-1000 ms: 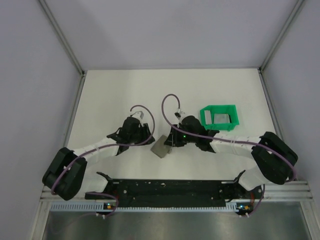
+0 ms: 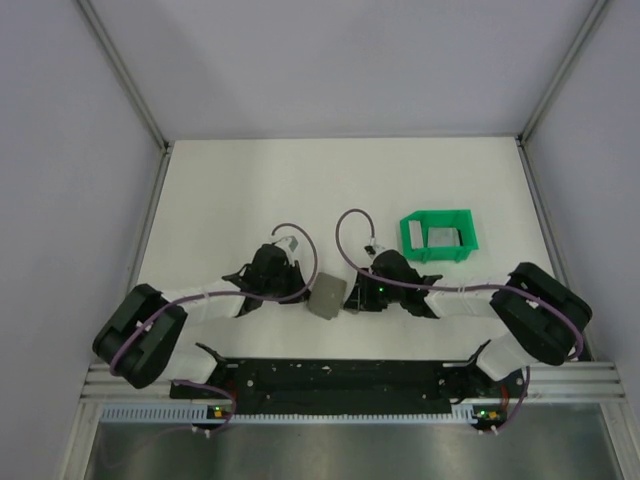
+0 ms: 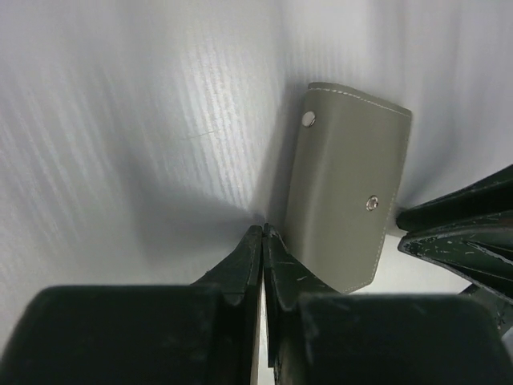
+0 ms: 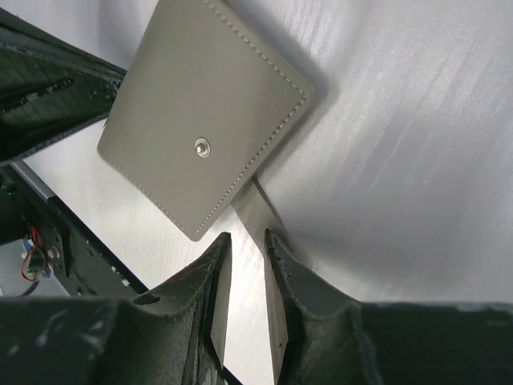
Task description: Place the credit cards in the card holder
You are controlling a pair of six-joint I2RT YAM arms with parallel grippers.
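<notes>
The grey card holder [image 2: 326, 295] lies between my grippers, snap visible; in the left wrist view [image 3: 341, 176] its fold runs upright, in the right wrist view [image 4: 200, 104] it is close up. My left gripper is shut at the holder's left edge, nothing seen between its fingertips. My right gripper is part open at a narrow grey piece [image 4: 256, 212] protruding from under the holder; whether it touches this is unclear. No card can be clearly identified.
A green tray [image 2: 465, 230] with compartments holding pale items stands at the back right. The back and left of the white table [image 2: 240, 180] are otherwise clear.
Both arms have moved lower and toward the table's front, the left also rightward to the holder and the right gripper somewhat rightward. The holder has shifted slightly right.
</notes>
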